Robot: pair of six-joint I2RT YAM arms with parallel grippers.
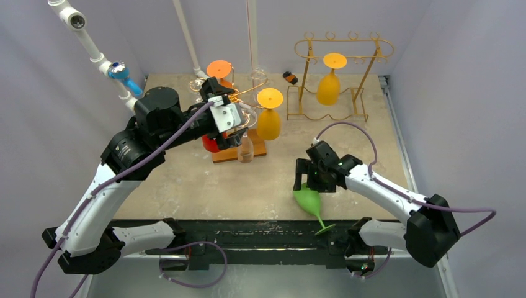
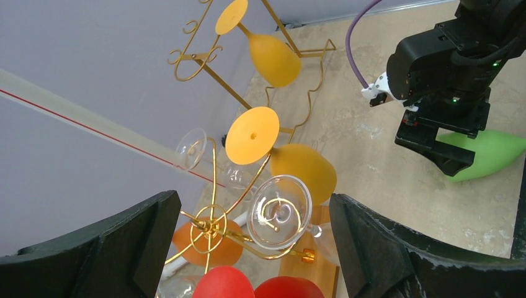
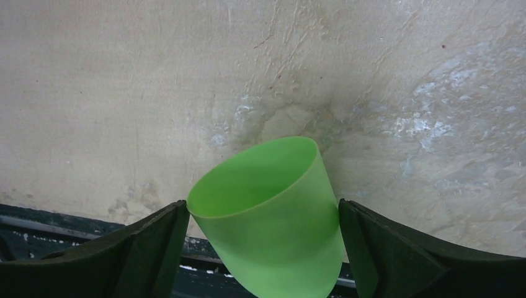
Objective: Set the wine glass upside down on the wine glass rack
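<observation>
The green wine glass (image 1: 307, 200) lies on its side near the table's front edge, its foot (image 1: 324, 229) over the dark strip. My right gripper stands open around the bowl, one finger (image 3: 397, 248) at each side, close against the rim. In the right wrist view the bowl's mouth (image 3: 248, 181) faces toward me; stem and foot are out of sight there. The gold rack (image 1: 344, 41) at the back right bears one yellow glass (image 1: 329, 90) hanging upside down. Above the round gold rack (image 2: 214, 231), my left gripper is open.
Several glasses hang on the round rack, among them a yellow one (image 1: 268, 124) and a clear one (image 1: 245, 149), over a wooden base (image 1: 257, 149). A small dark-and-orange object (image 1: 289, 77) lies between the racks. Open table stretches across the middle.
</observation>
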